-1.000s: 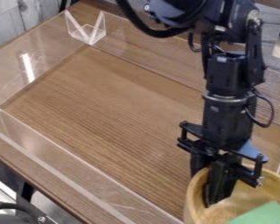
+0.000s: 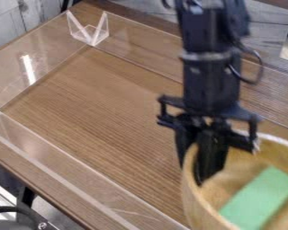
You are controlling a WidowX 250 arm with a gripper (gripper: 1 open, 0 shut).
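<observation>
My black gripper [image 2: 208, 145] is low at the right, blurred by motion, its fingertips down at the near-left rim of a tan bowl-like container [image 2: 202, 205]. It appears shut; whether that rim is between the fingers cannot be made out. A green block [image 2: 259, 196] lies inside the container, at the bottom right of the view.
The wooden table [image 2: 80, 126] is mostly clear across the middle and left. A small clear angular object [image 2: 89, 29] sits at the back left. Clear edging runs along the table's left side, with dark cables at the bottom left.
The arm has shifted slightly and is now blurred. The container and green block show further up and more fully in view than before.
</observation>
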